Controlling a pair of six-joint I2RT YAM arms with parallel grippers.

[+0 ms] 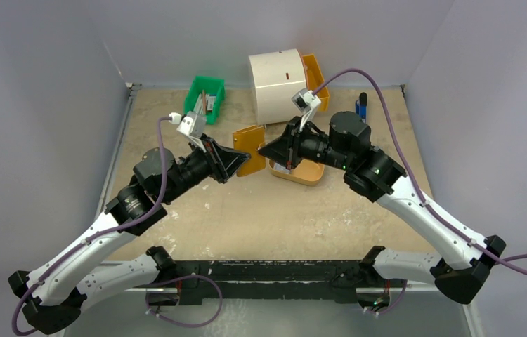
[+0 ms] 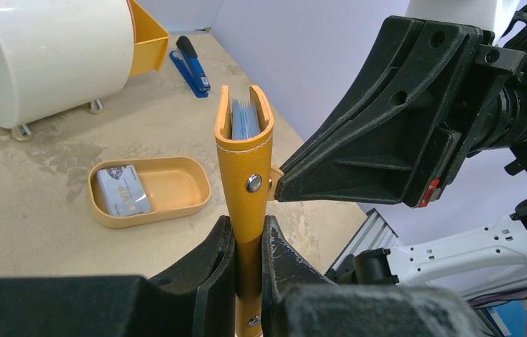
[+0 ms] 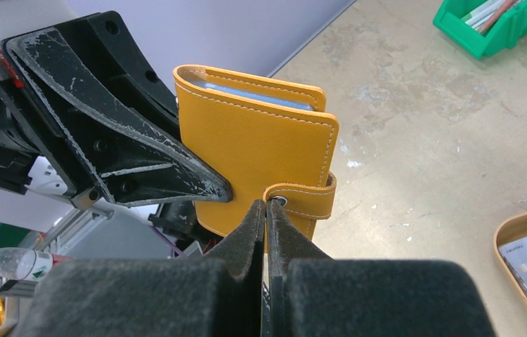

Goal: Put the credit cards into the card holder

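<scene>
My left gripper is shut on the orange card holder, which stands upright above the table. Its bluish clear sleeves show at the open top edge. A strap with a metal snap crosses the holder's edge. My right gripper is shut, its fingertips right at this strap; whether a thin edge of it lies between them is hidden. Grey cards marked VIP lie in the tan tray, below and beyond the holder.
A green bin with pens stands at the back left. The white drum and a yellow bin occupy the back middle, with a blue stapler to their right. The table's front half is clear.
</scene>
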